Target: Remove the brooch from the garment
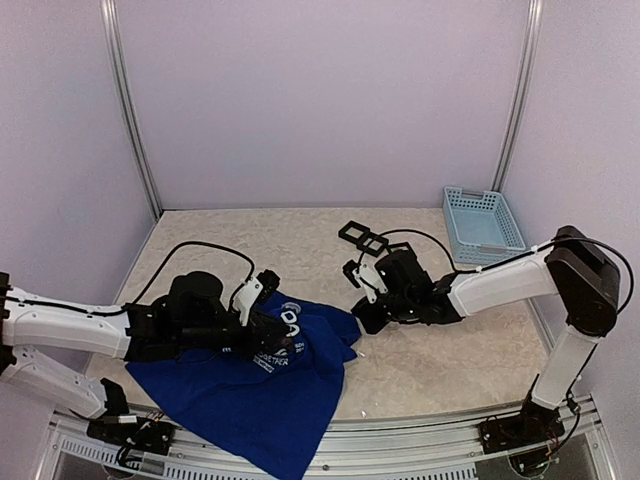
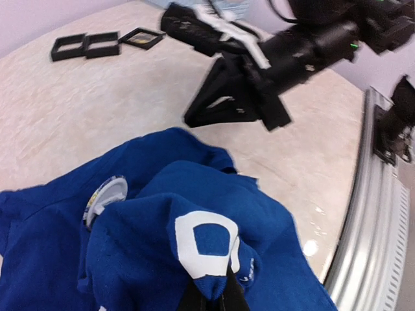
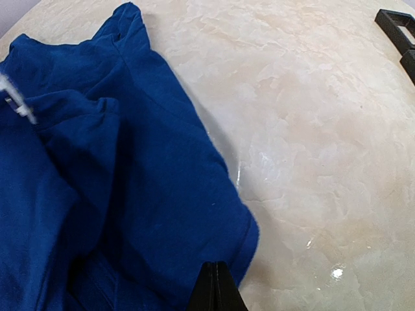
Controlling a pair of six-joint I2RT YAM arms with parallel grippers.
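The blue garment (image 1: 250,420) with white lettering lies bunched at the front left of the table. In the left wrist view, the round brooch (image 2: 107,195) shows its pale back among the folds; the right wrist view has it blurred at the left edge, as a pale brooch (image 3: 17,100) seen nearly edge-on. My left gripper is shut on a raised fold of the garment, by a white letter. My right gripper is shut with nothing between its fingertips, over the garment's right edge and apart from the brooch.
Black square frames (image 1: 362,237) lie on the table behind the right gripper. A light blue basket (image 1: 483,222) stands at the back right. Bare tabletop (image 1: 440,370) extends right of the garment, up to the metal rail (image 1: 430,418) in front.
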